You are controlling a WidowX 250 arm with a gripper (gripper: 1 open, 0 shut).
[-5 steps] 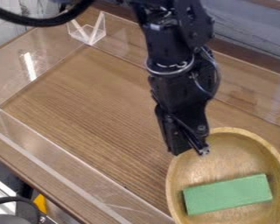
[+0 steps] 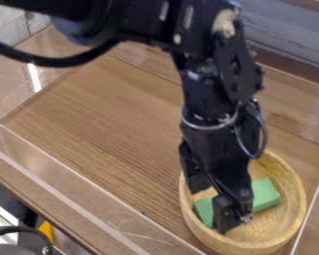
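Observation:
A round tan bowl [image 2: 282, 224] sits at the lower right, holding a green rectangular block [image 2: 261, 196]. My black gripper [image 2: 215, 204] is down inside the bowl, its fingers open around the block, which is partly hidden behind them. I cannot tell whether the fingers touch it.
The wooden surface [image 2: 96, 129] is clear to the left and middle. A pale wall runs along the back. Clear edging borders the surface at the left, and a black cable arches across the upper left.
My gripper has come down into the bowl over the block. The bowl has shifted left in view and looks smaller, with the block now tilted differently.

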